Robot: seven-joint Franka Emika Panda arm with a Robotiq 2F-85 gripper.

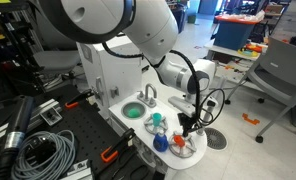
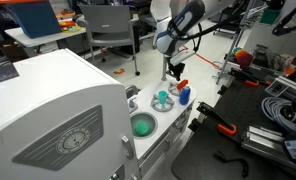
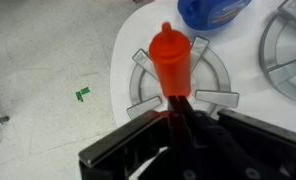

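Observation:
A red-orange object [image 3: 172, 70] is on a burner ring in the wrist view, just ahead of my dark fingertips. My gripper [image 1: 187, 134] is low over the white stove top, close beside the red-orange object [image 1: 179, 143] and partly covering it. The object looks slanted in exterior view 2. How far the fingers are apart, and whether they touch the object, is unclear. A blue bottle [image 1: 161, 142] and a green cup [image 1: 156, 120] stand nearby on the same white surface.
A small sink with a green basin [image 1: 134, 110] and a faucet lies to the left. Grey burner rings [image 3: 288, 70] cover part of the white counter. Farther back are a blue bin [image 1: 233, 30] and a grey chair [image 1: 280, 75]. Open floor lies beyond the counter's curved edge.

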